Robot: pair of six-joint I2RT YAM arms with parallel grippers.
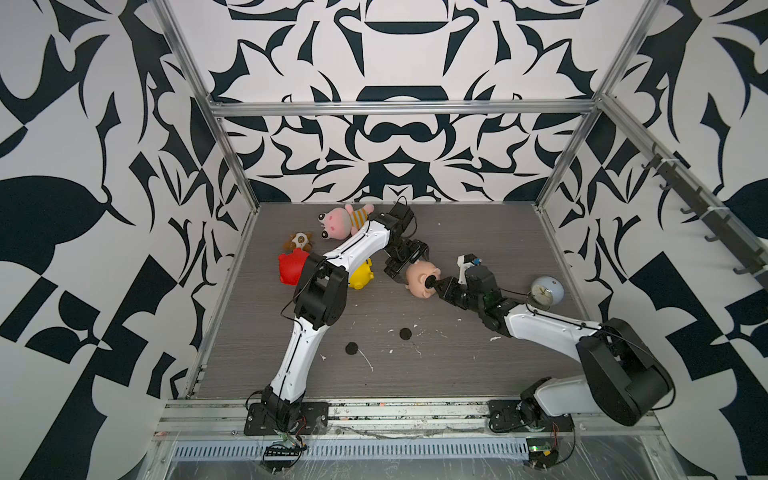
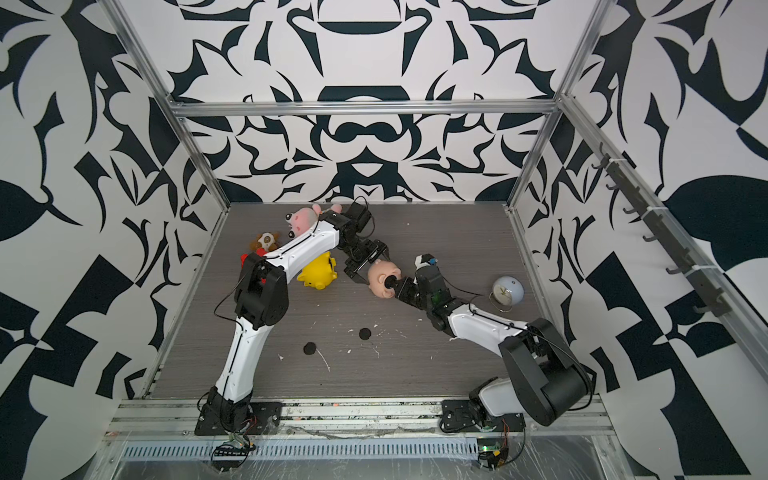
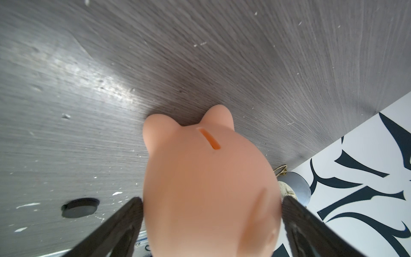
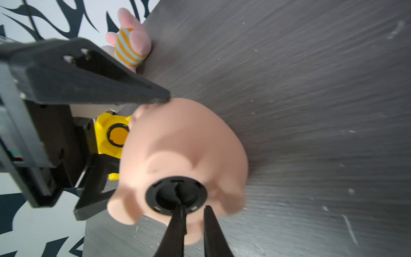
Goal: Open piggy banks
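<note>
A pink piggy bank (image 1: 417,276) lies on its side mid-table, slot visible in the left wrist view and round black plug facing my right gripper. My left gripper is open around its body, one finger either side. My right gripper is part open, its narrow fingertips just in front of the plug. A yellow piggy bank (image 2: 318,273) with a black ring and a red one (image 1: 293,268) stand at left, partly behind the left arm.
A pink striped plush pig (image 1: 340,224), a brown toy (image 2: 264,241) and a silver round object (image 2: 507,291) sit near the edges. Two black discs (image 1: 405,333) lie on the front of the table. The back right is clear.
</note>
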